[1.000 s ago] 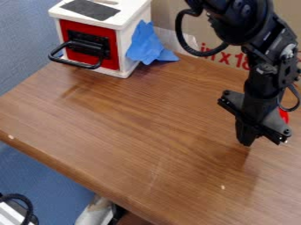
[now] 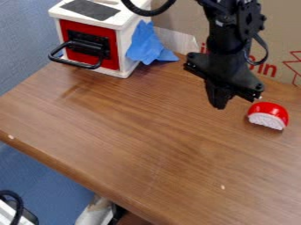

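Note:
My black gripper (image 2: 219, 95) hangs over the back right of the wooden table, tilted downward; its fingers are too dark to tell whether they are open or shut. A red and white round object (image 2: 268, 113) lies on the table just right of and below the gripper. At the back left stands a white and red toy oven (image 2: 111, 51) with a black handle on its front, and a blue cloth (image 2: 148, 46) lies beside it.
A cardboard box (image 2: 284, 53) with red print stands behind the arm. The middle and front of the table are clear. The table's left edge drops to a blue floor.
The gripper has moved left and up, toward the back of the table, uncovering more of the red and white object.

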